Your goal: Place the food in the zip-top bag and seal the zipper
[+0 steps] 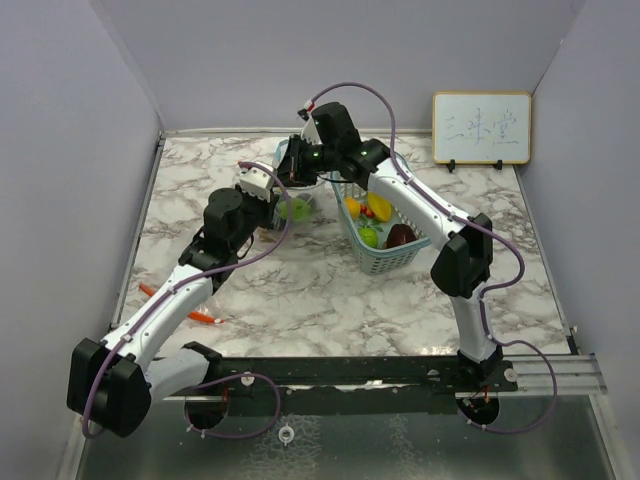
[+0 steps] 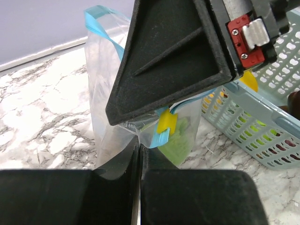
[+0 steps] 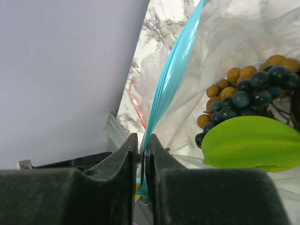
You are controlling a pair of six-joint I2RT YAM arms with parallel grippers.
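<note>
The clear zip top bag [image 2: 108,93] stands upright, its blue rim [image 3: 168,84] stretched at the mouth. My right gripper is shut on this rim. Inside are dark grapes [image 3: 262,93], small brownish round fruits [image 3: 229,84] and a green piece of food [image 3: 253,143]. In the left wrist view, the yellow zipper slider [image 2: 167,121] sits on the rim below the right gripper's black body. Close to the slider and a blue strip end, my left gripper is shut; whether bag film lies between its fingertips is not clear.
A pale blue-green basket [image 1: 385,262] with food toys stands right of the bag, under the right forearm. Orange-red sticks [image 1: 204,317] lie on the marble table at left. The front middle is clear. A whiteboard [image 1: 482,127] stands at back right.
</note>
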